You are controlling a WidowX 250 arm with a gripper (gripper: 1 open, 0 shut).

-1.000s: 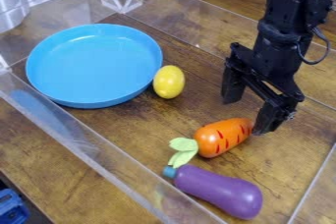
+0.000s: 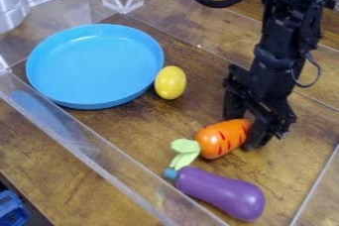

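Observation:
My black gripper (image 2: 259,119) is down at the table, its fingers around the back end of the orange toy carrot (image 2: 220,138), which has a pale green top. How far the fingers are closed is hard to see. A purple eggplant (image 2: 219,192) lies in front of the carrot. A yellow lemon (image 2: 169,82) lies to the left of the gripper, beside a blue plate (image 2: 93,66).
Clear plastic walls (image 2: 93,161) border the wooden surface (image 2: 133,121). A blue object (image 2: 11,208) sits at the lower left, outside the wall. The wood between plate and carrot is bare except for the yellow lemon.
The gripper has come down and slightly forward onto the carrot, now covering more of its back end. The other objects have not visibly moved.

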